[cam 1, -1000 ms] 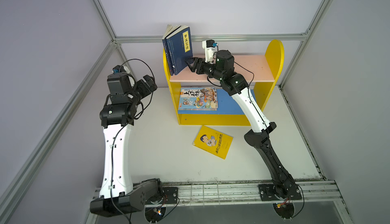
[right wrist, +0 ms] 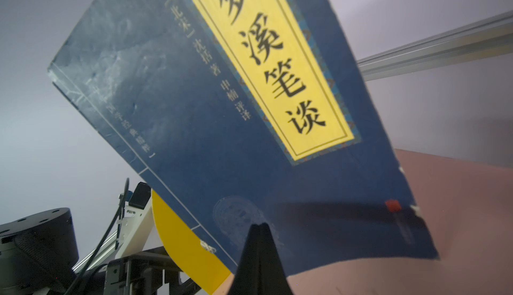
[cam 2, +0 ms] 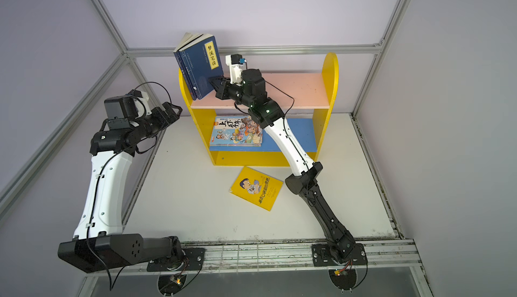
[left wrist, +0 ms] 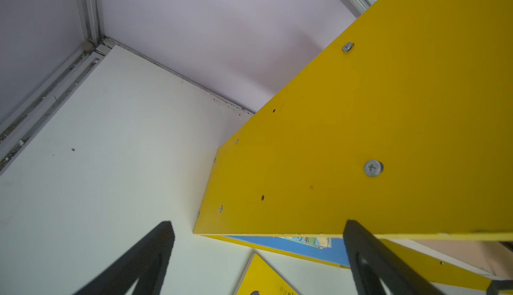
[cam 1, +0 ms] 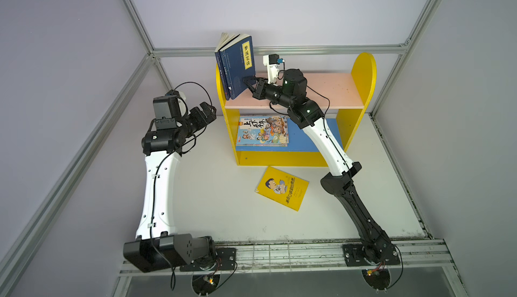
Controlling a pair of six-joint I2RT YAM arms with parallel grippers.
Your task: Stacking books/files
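Blue books (cam 1: pixel 234 65) lean upright at the left end of the pink top shelf, against the yellow side. My right gripper (cam 1: pixel 246 82) is shut, its tips at the lower front cover of the outer book (right wrist: pixel 160 108), nothing seen between them. My left gripper (cam 1: pixel 210 110) hangs open just outside the shelf's yellow left panel (left wrist: pixel 315 124), holding nothing. Comic books (cam 1: pixel 262 130) lie flat on the blue lower shelf. A yellow book (cam 1: pixel 281 188) lies on the white floor before the shelf.
The pink shelf (cam 1: pixel 336 89) is clear to the right of my right arm, and the blue shelf's right part is bare. Grey walls and metal rails surround the white floor (cam 2: pixel 334 200), which is mostly free.
My left arm has moved forward and right toward the yellow panel. My right gripper has shifted slightly left along the blue book. The books look unchanged.
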